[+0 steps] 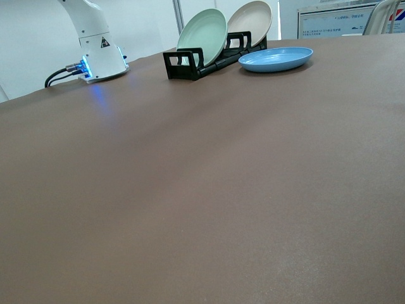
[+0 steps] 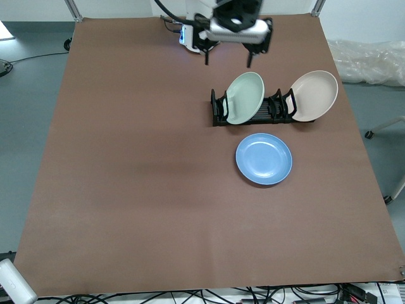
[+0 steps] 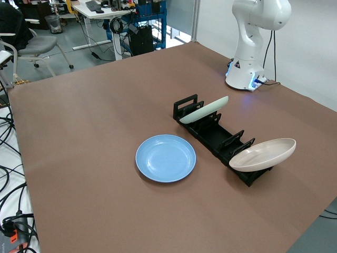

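Observation:
The gripper [image 2: 228,58] hangs at the top of the camera left view, above and behind the rack, fingers apart with nothing seen between them. A black rack [image 2: 271,113] holds a mint green plate [image 2: 244,96] and a cream plate [image 2: 314,95] on edge, both tilted. In front of it a blue plate [image 2: 264,158] lies flat on the brown table. The gripper is not seen in the other two views.
The table [image 2: 158,190] is clear to the left and front of the plates. The arm's white base [image 3: 245,74] stands at the back, with cables. Cables run along the table's front edge.

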